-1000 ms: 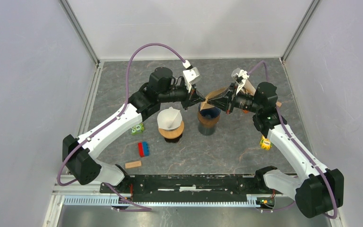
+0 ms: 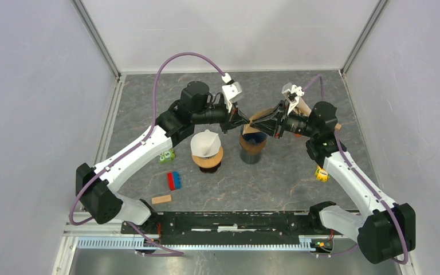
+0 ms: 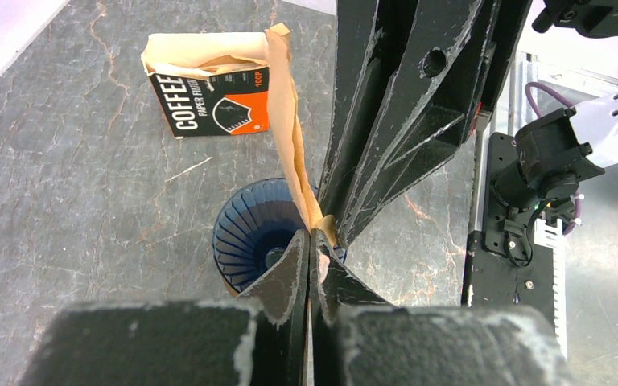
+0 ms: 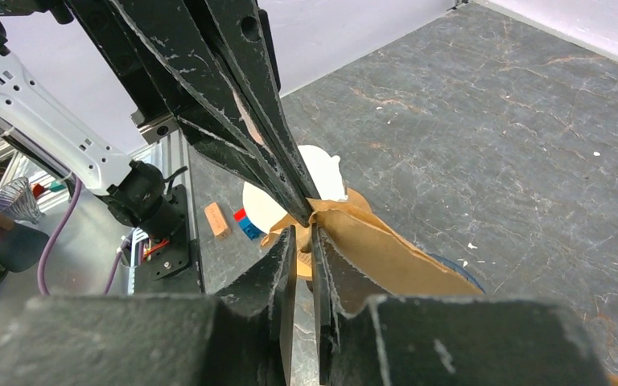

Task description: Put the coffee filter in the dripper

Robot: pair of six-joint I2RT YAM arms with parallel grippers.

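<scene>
The tan paper coffee filter (image 2: 252,129) hangs over the dark blue ribbed dripper (image 3: 237,229), its lower end hidden by the arms. My left gripper is shut on one edge of it. Across from it, the right gripper stands slightly open at the same edge. A narrow gap shows between its fingertips, and the folded paper lies right at them. From above, both grippers nearly meet over the dripper, which sits on a brown-banded glass vessel (image 2: 251,153).
A black and orange filter box (image 3: 209,100) stands to the right of the dripper. Left of the vessel is a white-topped one with a wooden collar (image 2: 207,160). A red and blue block (image 2: 173,181) and a wooden block (image 2: 161,199) lie at front left; the front middle table is clear.
The right arm has shifted only very slightly at the filter. The left arm, the vessel and the dripper look the same as before.
</scene>
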